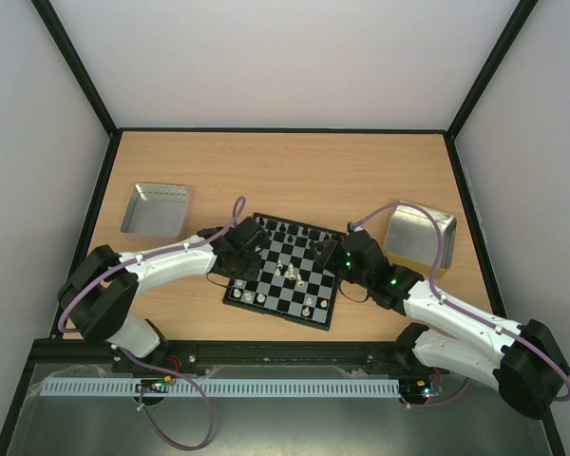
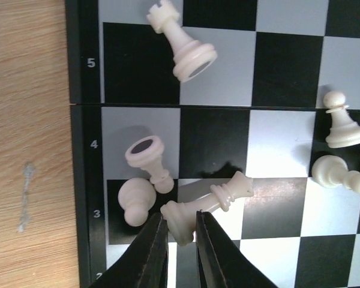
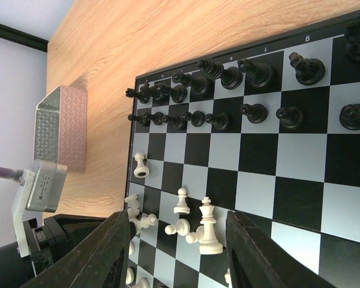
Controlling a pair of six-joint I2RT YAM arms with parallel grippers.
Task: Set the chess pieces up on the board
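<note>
The chessboard (image 1: 304, 302) carries black pieces standing along the far rows and white pieces, several lying on their sides. In the left wrist view my left gripper is at a lying white piece (image 2: 231, 192) on row 3, its fingers on either side of the piece's end; whether it grips cannot be told. A white rook (image 2: 192, 57) lies on row 5. My right gripper is open above the board, near a lying white king (image 3: 209, 234) and white pawns (image 3: 182, 201), with nothing visibly held.
An empty metal tray (image 1: 157, 207) sits at the back left, another container (image 1: 413, 237) at the right. The wooden table (image 1: 266, 161) is clear behind the board.
</note>
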